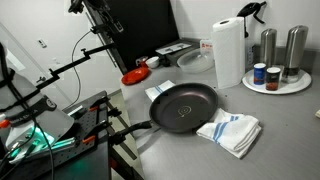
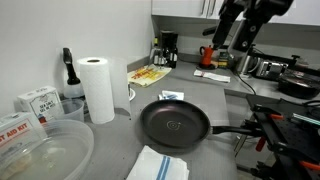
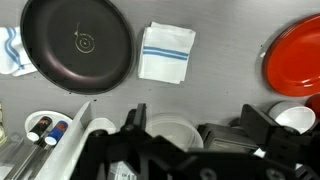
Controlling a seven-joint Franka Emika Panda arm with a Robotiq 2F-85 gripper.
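High over the counter, my gripper stands open, its two black fingers wide apart with nothing between them. It also shows at the top left of exterior view 1 as a dark shape (image 1: 105,22), and at the top right of exterior view 2. A black frying pan (image 1: 183,107) lies on the grey counter. One white towel with blue stripes (image 3: 166,52) is folded flat beside the pan; a second striped towel (image 1: 231,132) lies on its other side, touching or close to the rim. Both towels are well below my fingers.
A red plate (image 3: 297,55) and a clear bowl (image 3: 172,130) lie near the counter's back. A paper towel roll (image 1: 230,55) stands upright beside a white plate with shakers and small jars (image 1: 273,78). The counter's front right is bare.
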